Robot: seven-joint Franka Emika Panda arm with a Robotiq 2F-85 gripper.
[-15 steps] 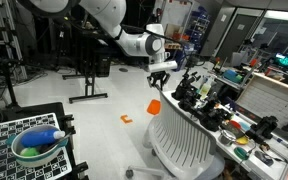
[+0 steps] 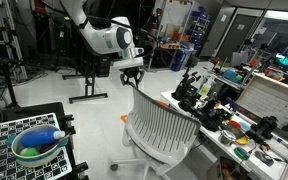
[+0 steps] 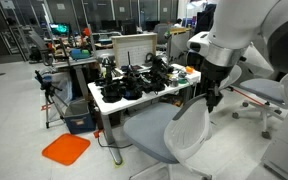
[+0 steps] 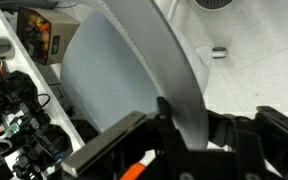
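A grey-white office chair [image 2: 162, 128] stands on the floor beside the table, its backrest facing exterior view 1. My gripper [image 2: 133, 74] is shut on the upper edge of that backrest, at its left end in exterior view 1. From the other side, in exterior view 2, the gripper [image 3: 212, 100] reaches down to the backrest [image 3: 189, 130], and the grey seat [image 3: 147, 132] shows beside it. The wrist view has the pale rim of the backrest [image 4: 149, 35] running down between the dark fingers. Part of the chair's base is hidden.
A cluttered table [image 3: 114, 104] holding black equipment stands close to the chair. A flat orange mat [image 3: 66, 149] and a tripod [image 3: 52, 95] are on the floor. A bowl [image 2: 39, 142] sits at the front left in exterior view 1. Open floor lies left of the chair there.
In exterior view 1, the arm has drawn back to the left and the chair has shifted and turned leftward with it. The gripper stays at the backrest's edge.
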